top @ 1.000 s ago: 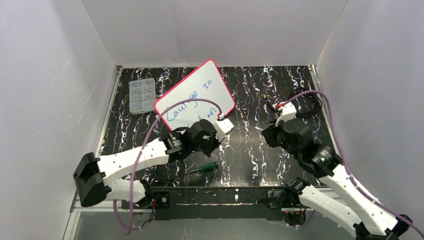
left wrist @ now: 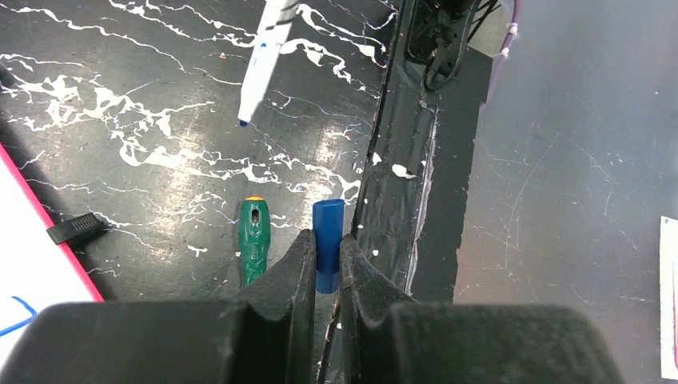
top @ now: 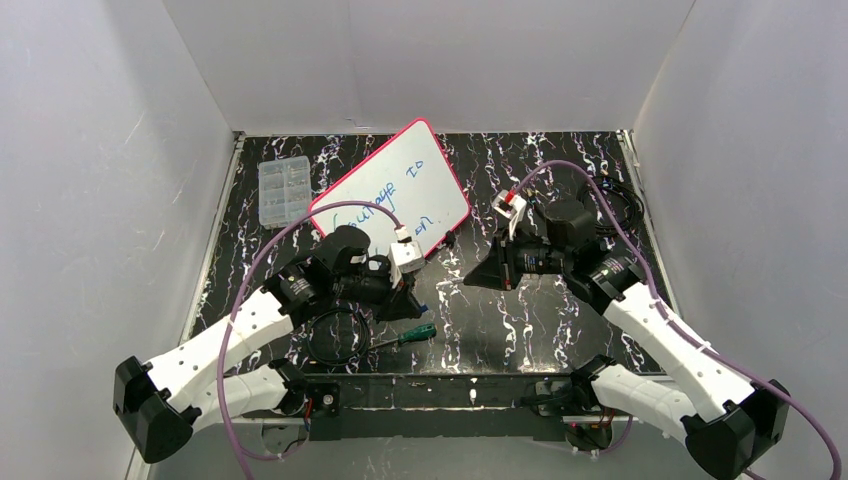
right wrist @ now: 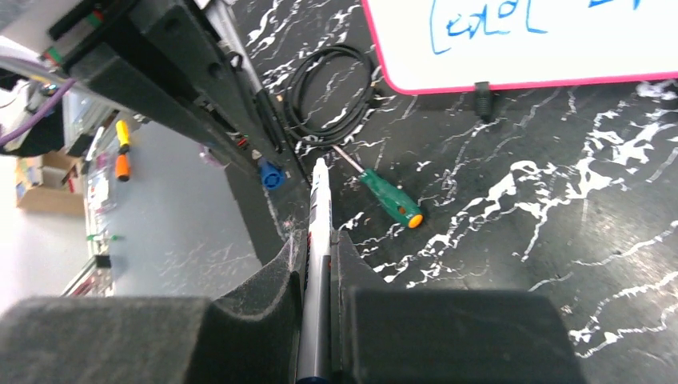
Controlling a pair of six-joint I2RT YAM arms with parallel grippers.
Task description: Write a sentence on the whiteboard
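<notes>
The pink-edged whiteboard (top: 402,165) lies tilted at the back, with blue handwriting across it; my left arm covers its lower part. My left gripper (top: 420,308) is just behind the screwdriver's handle, in front of the board, and in the left wrist view it is shut on a blue marker cap (left wrist: 328,220). Farther right, my right gripper (top: 468,283) is shut on a white marker, whose uncovered blue tip shows in the left wrist view at the end of the marker's white body (left wrist: 262,64). Cap and marker are apart.
A green-handled screwdriver (top: 415,334) and a coiled black cable (top: 335,357) lie near the front edge. A clear compartment box (top: 285,190) sits at the back left, another cable coil (top: 628,205) at the right. The table between the grippers is bare.
My left gripper has moved left and slightly forward, and the blue cap now shows at its fingertips. The right gripper has moved left, towards it. The board has stayed put.
</notes>
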